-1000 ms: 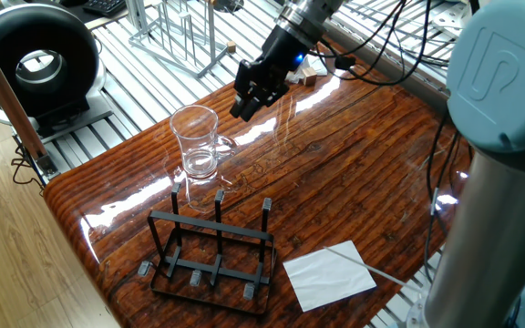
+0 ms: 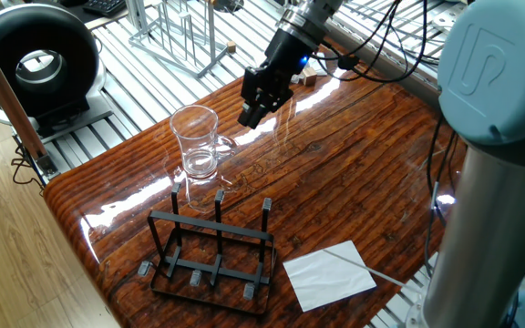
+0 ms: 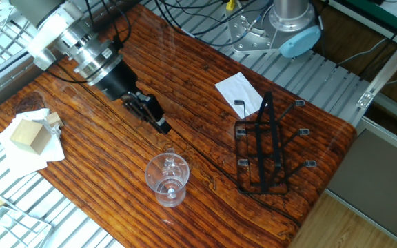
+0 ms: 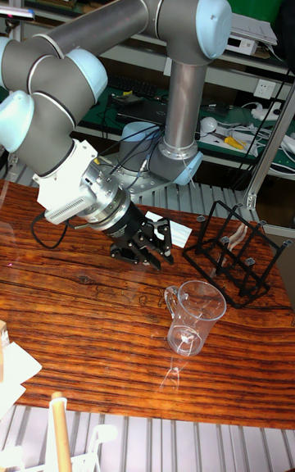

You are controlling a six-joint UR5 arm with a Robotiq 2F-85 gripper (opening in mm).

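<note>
A clear glass mug stands upright on the glossy wooden table, its handle on the side towards my arm. My black gripper hangs tilted downward, above the table and apart from the mug. In the second view the gripper is just up and left of the mug. In the third view the gripper lies up and left of the mug. No object shows at its fingertips, but how far its fingers stand apart is unclear. A black wire rack with upright prongs stands empty near the table's edge.
White paper lies flat beside the rack. A wooden block and a smaller one sit on white paper at the table's other end. Bare wood surrounds the mug. A metal rack stands off the table.
The gripper has shifted slightly right and downward in the first exterior view, and its fingers have turned a little. The mug, black rack and paper have stayed put.
</note>
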